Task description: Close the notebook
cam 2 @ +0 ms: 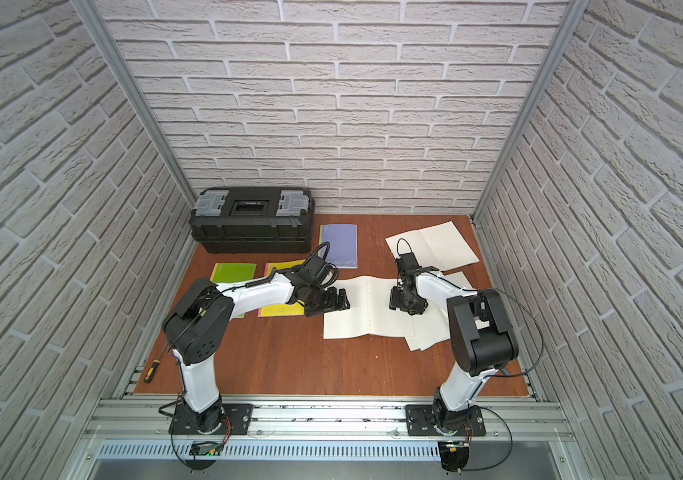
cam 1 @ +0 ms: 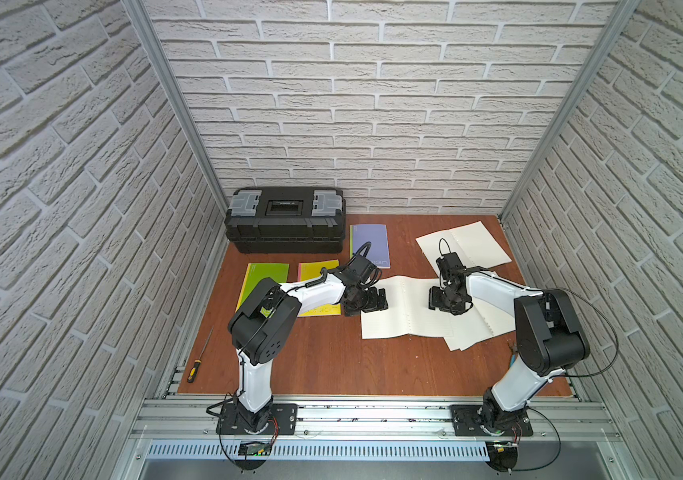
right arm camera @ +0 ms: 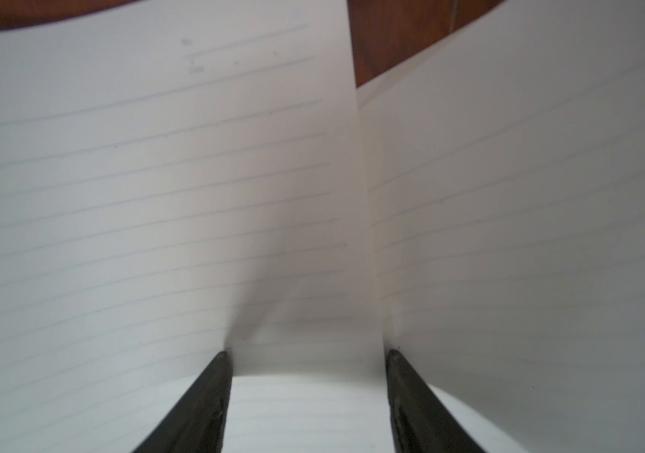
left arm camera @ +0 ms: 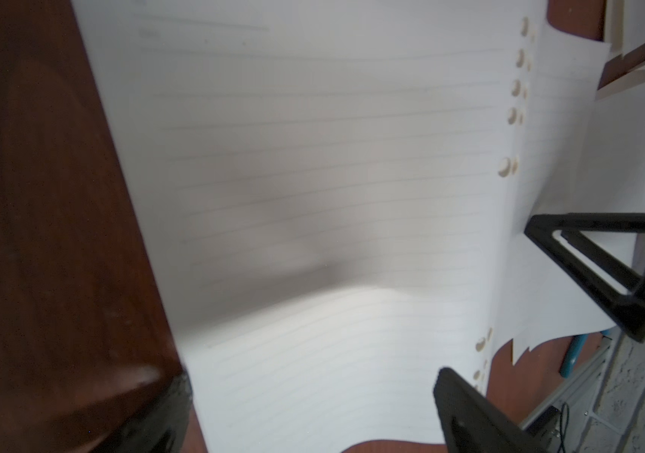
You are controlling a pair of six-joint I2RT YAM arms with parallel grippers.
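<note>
An open notebook [cam 1: 403, 318] with white lined pages lies in the middle of the table. Its right page overlaps another open notebook [cam 1: 485, 321]. My left gripper is open at the left page's outer edge, its fingers apart in the left wrist view, with the page bowed upward. My right gripper is part open at the right page's outer edge, which passes beside its right finger [right arm camera: 411, 400]. The page bulges there too. Whether the fingertips touch the paper cannot be told.
Another open notebook [cam 1: 476, 241] lies at the back right. Closed green [cam 1: 261, 281], yellow [cam 1: 317, 310] and blue [cam 1: 369, 244] notebooks lie left and behind, near a black toolbox [cam 1: 285, 232]. A screwdriver [cam 1: 193, 370] is at the left edge. The front table is clear.
</note>
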